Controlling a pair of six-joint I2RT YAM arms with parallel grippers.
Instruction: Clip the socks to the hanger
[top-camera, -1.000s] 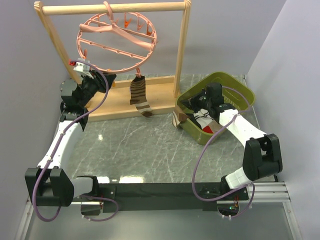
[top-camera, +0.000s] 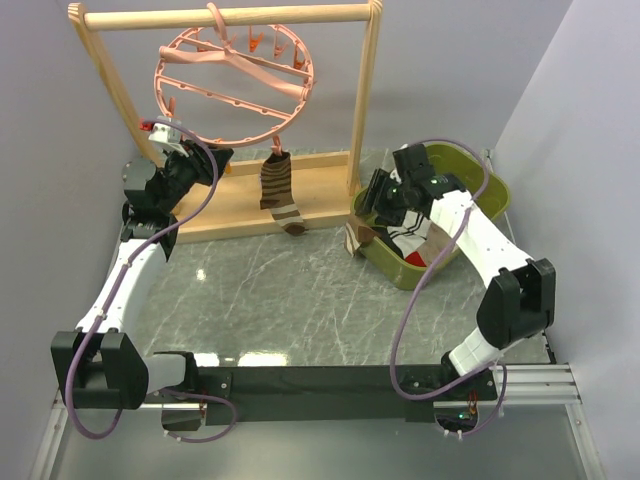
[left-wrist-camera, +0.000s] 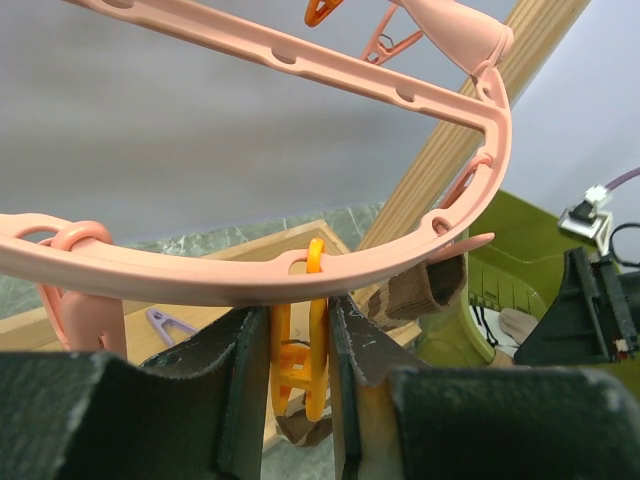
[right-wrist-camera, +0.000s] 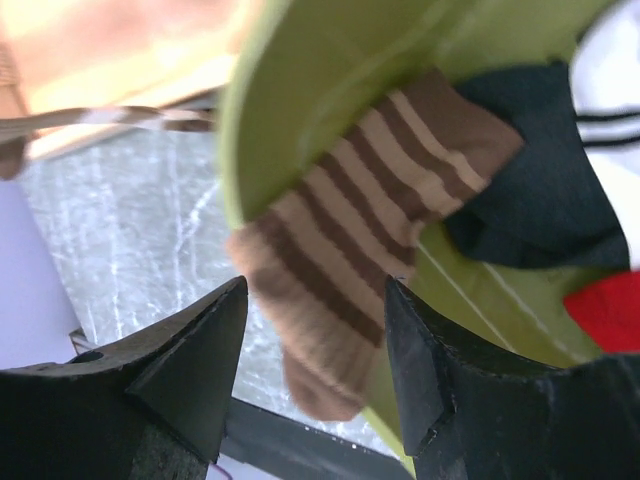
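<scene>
The pink round hanger (top-camera: 230, 86) hangs from the wooden frame, and a striped brown sock (top-camera: 279, 190) dangles from a pink clip at its front. My left gripper is shut on an orange clip (left-wrist-camera: 314, 360) on the hanger's rim. My right gripper is open above the green bin (top-camera: 475, 170). Below it, a brown striped sock (right-wrist-camera: 380, 180) is draped over the bin's near-left wall, with nothing shown held between the fingers.
Inside the bin lie dark, white (right-wrist-camera: 610, 100) and red (right-wrist-camera: 610, 310) socks. The wooden base (top-camera: 230, 200) sits under the hanger. The grey floor (top-camera: 270, 300) in front is clear.
My right gripper has risen and shifted slightly left toward the bin's left wall, its wrist turning. My left arm and the hanging sock look unchanged.
</scene>
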